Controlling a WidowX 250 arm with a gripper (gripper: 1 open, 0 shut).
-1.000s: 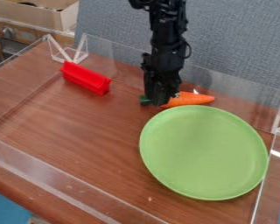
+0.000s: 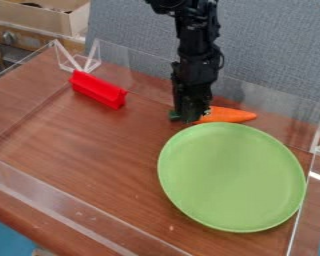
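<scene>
My black gripper (image 2: 191,108) reaches down from the top centre onto an orange toy carrot (image 2: 227,115) with a green top, which lies near the back of the wooden table. The fingertips are at the carrot's green end; whether they are open or closed on it is hard to tell. In front of the carrot lies a large green plate (image 2: 231,176). A red box-like block (image 2: 99,90) lies to the left.
The wooden table (image 2: 83,160) has clear low walls around it and is bare at the front left. A grey padded backdrop (image 2: 264,55) stands behind, and a cardboard box (image 2: 36,15) sits at the back left.
My gripper has shifted very slightly, and the carrot appears moved a little to the right. The plate and red object have not moved.
</scene>
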